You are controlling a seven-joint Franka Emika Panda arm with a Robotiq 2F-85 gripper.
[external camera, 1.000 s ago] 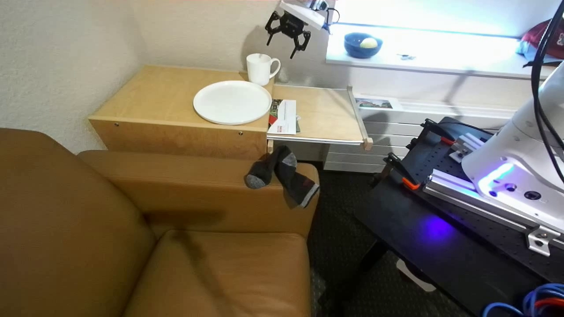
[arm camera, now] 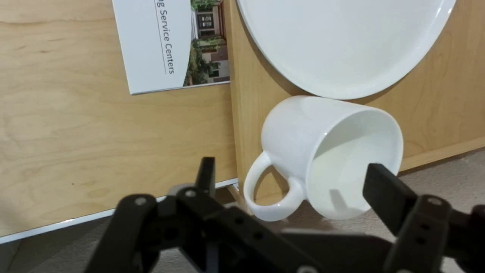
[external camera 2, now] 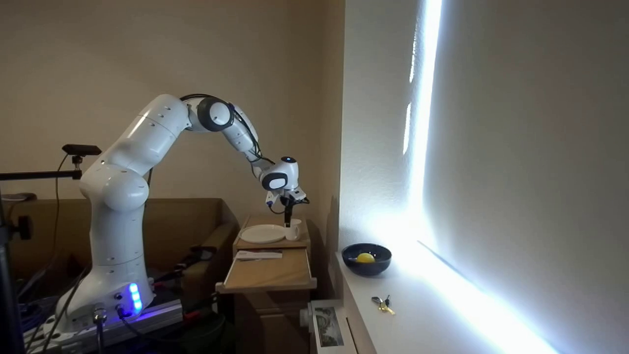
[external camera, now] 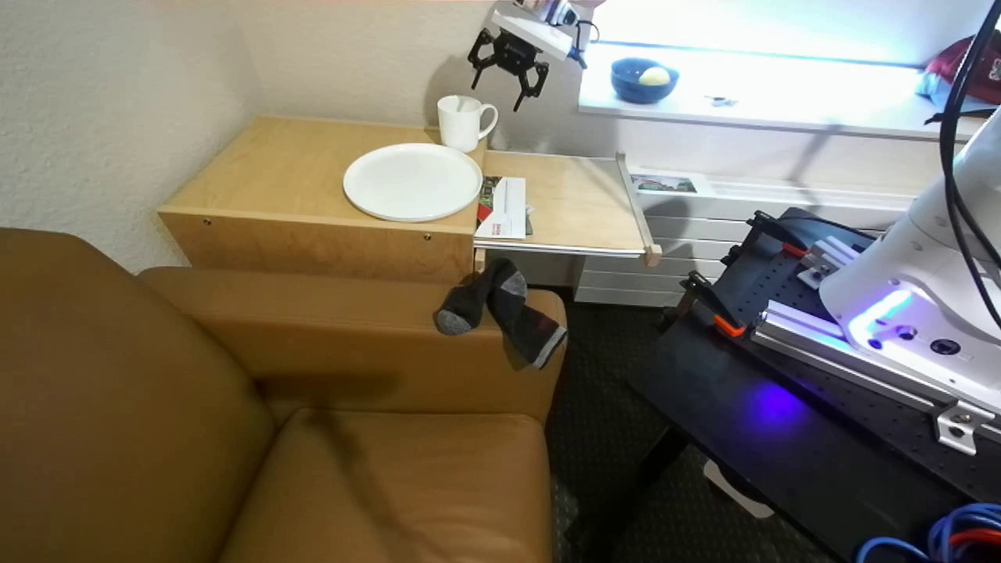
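Observation:
My gripper (external camera: 495,98) stands open above the wooden cabinet, with nothing between its fingers. A white mug (external camera: 457,125) stands upright below and slightly left of it at the back corner of the cabinet top, its handle pointing right. In the wrist view the mug (arm camera: 293,132) shows its open mouth and handle, and the two black fingers (arm camera: 207,175) are spread wide on either side of the handle and mouth, apart from them. Right beside the mug lies a round white plate (external camera: 413,183). From the side, the gripper (external camera 2: 287,223) overlaps the mug (external camera 2: 293,231).
A brochure (external camera: 507,207) lies on the lower pull-out shelf (external camera: 572,202). The wall is close behind the mug. A dark bowl (external camera 2: 366,267) with a yellow item and some keys (external camera 2: 384,304) rest on the windowsill. Dark socks (external camera: 511,310) drape over the sofa arm.
My gripper has come down a little and shifted slightly left, staying open. The mug, plate and other things have not moved.

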